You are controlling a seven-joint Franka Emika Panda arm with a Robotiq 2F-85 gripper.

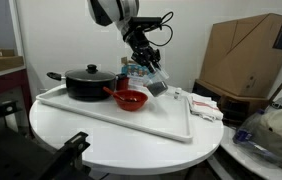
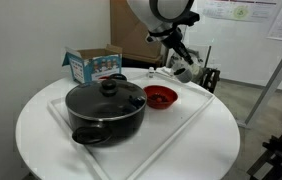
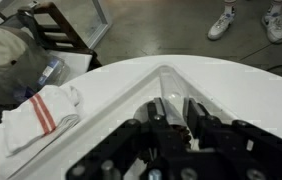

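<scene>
My gripper point(image 1: 149, 65) is shut on a clear container point(image 1: 157, 84) with something greyish in its lower part. The container tilts above the white tray point(image 1: 169, 124), right of and a little higher than the red bowl point(image 1: 131, 103). In the second exterior view the gripper point(image 2: 184, 60) and container point(image 2: 187, 74) are beyond and right of the red bowl point(image 2: 161, 101). From the wrist, clear plastic point(image 3: 172, 84) shows past the dark fingers; most of the container is hidden behind them. What lies inside it is too small to tell.
A black lidded pot point(image 2: 106, 110) stands on the tray, left of the bowl. Behind is a blue-and-orange box point(image 2: 87, 66). A white towel with red stripes point(image 3: 43, 118) lies at the tray's side. The tray's front right is bare.
</scene>
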